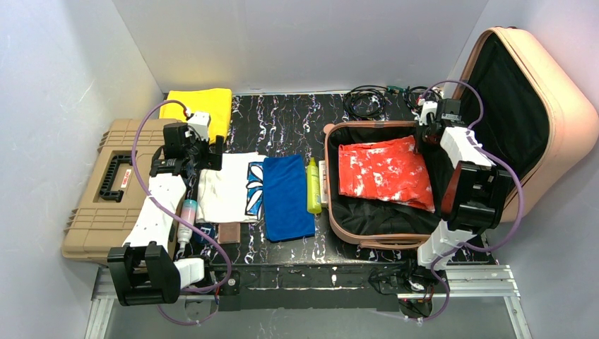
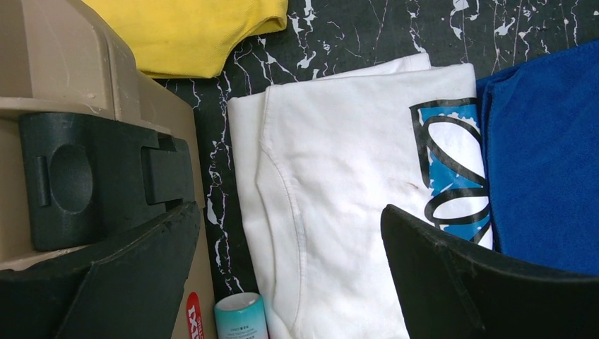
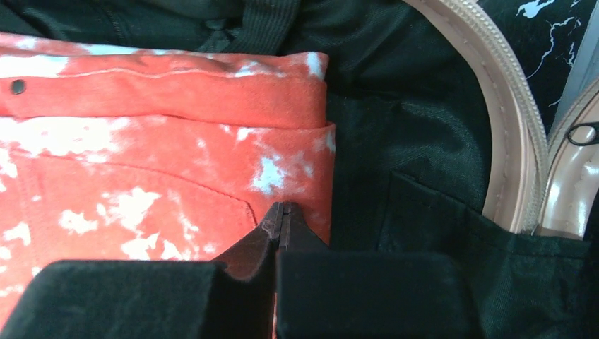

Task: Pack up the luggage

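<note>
Folded red-and-white trousers (image 1: 385, 173) lie in the open peach suitcase (image 1: 346, 227), whose black lining (image 3: 417, 134) shows around them. My right gripper is over the cloth near its right edge, shut, with nothing showing between its fingers. On the left, my left gripper stands open above the folded white cloth (image 2: 339, 155) with the blue print, nothing between its fingers. A folded blue cloth (image 1: 288, 198) lies beside the white one. Nearer the suitcase lie a yellow-green bottle (image 1: 313, 187) and a pale item (image 1: 323, 180) partly hidden behind it. A yellow cloth (image 1: 212, 106) lies at the back left.
A tan hard case (image 1: 92, 226) fills the left side, a blue-capped bottle (image 1: 188, 210) and a brown wallet (image 1: 229, 233) near it. Coiled black cables (image 1: 364, 104) lie behind the suitcase. Its raised lid (image 1: 565, 92) borders the right arm.
</note>
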